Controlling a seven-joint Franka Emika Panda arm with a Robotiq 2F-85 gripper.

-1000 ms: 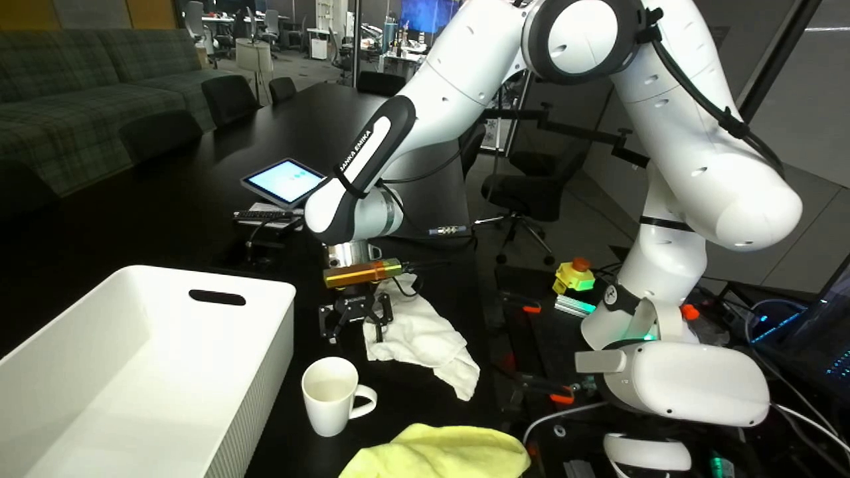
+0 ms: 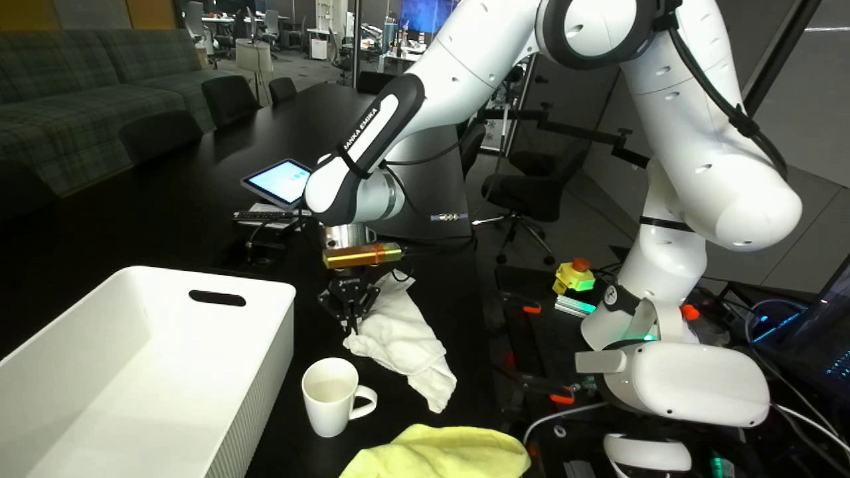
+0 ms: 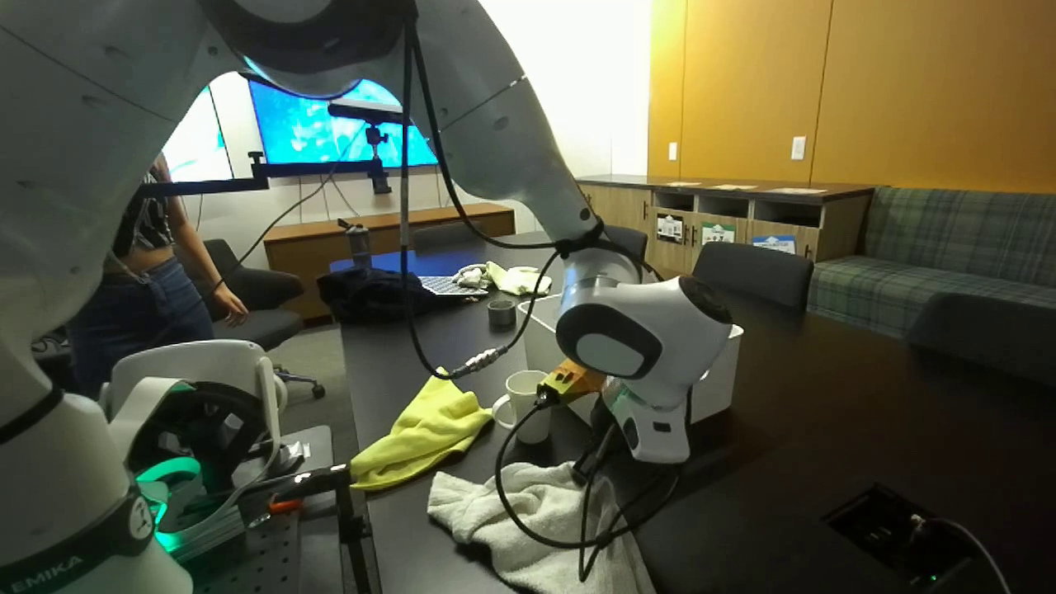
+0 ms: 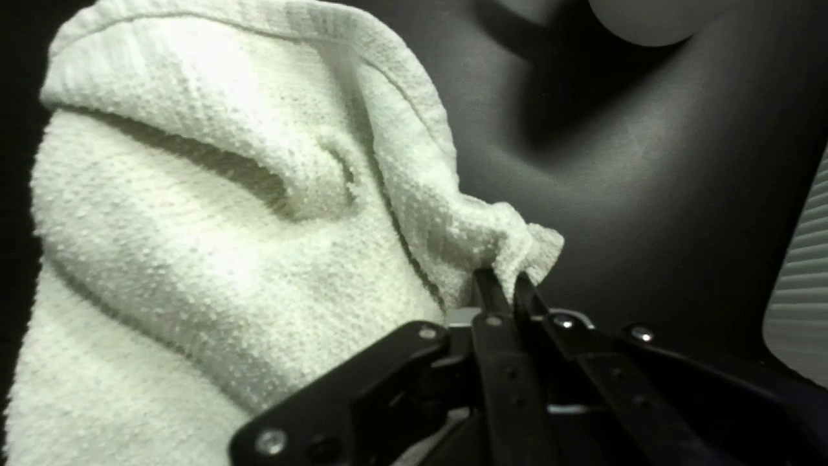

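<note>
A crumpled white towel [image 2: 406, 342] lies on the dark table, most of it still flat on the surface. My gripper [image 2: 351, 326] is shut on its edge near the mug. In the wrist view a bunched fold of the towel [image 4: 233, 256] runs between the two black fingertips of the gripper, with a small tip poking out past them. From the second exterior view the towel [image 3: 544, 515] spreads below the hand, and the fingers are mostly hidden by the arm and cables.
A white mug [image 2: 329, 398] stands upright close in front of the gripper. To its left is a large white bin [image 2: 263, 350], its visible floor empty. A yellow cloth [image 2: 438, 458] lies nearer the camera. A tablet [image 2: 280, 182] sits behind.
The gripper was open beside the towel a second ago and has closed on its edge. Arm and towel have shifted; the towel now lies somewhat further left. Mug and bin have stayed put.
</note>
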